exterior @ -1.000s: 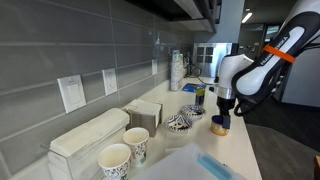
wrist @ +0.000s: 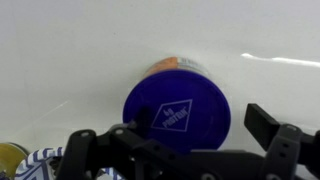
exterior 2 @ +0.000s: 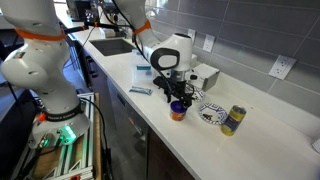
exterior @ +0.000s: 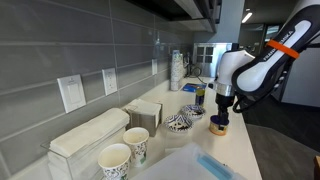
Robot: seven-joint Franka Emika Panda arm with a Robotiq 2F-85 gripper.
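A small tub with a dark blue lid and an orange side stands on the white counter. In exterior view 2 the tub sits near the middle of the counter. Right over it is my gripper, pointing down. Seen from the wrist, the gripper is open, with one black finger to each side of the lid and a gap at the right finger. In exterior view 1 the fingers partly cover the tub.
Patterned bowls and a patterned plate lie close by. A yellow-and-dark can stands beyond the plate. Paper cups and a white box are along the wall. The counter's right part is clear.
In exterior view 1 my gripper has risen slightly and moved a little to the left. The tub remains on the counter at about the same spot.
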